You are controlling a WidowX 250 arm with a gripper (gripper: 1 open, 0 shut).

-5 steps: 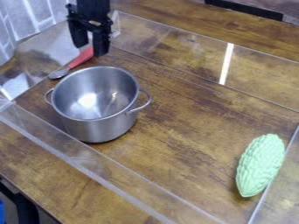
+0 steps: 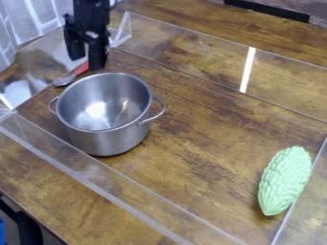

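Observation:
The black gripper (image 2: pixel 87 48) hangs low at the upper left of the camera view, behind the steel pot and over a red-handled utensil (image 2: pixel 73 75) with a metal end. The gripper's tips are dark and small, so whether it is open or shut, and whether it touches the handle, I cannot tell. A steel pot (image 2: pixel 109 129) with two side handles stands left of centre. A pale green textured object (image 2: pixel 284 180) lies at the lower right.
Clear plastic walls (image 2: pixel 166 215) border the wooden worktop (image 2: pixel 211 139). The middle and right of the worktop have free room.
The gripper has moved down and left over the red-handled utensil, covering more of it. The pot and green object have not moved.

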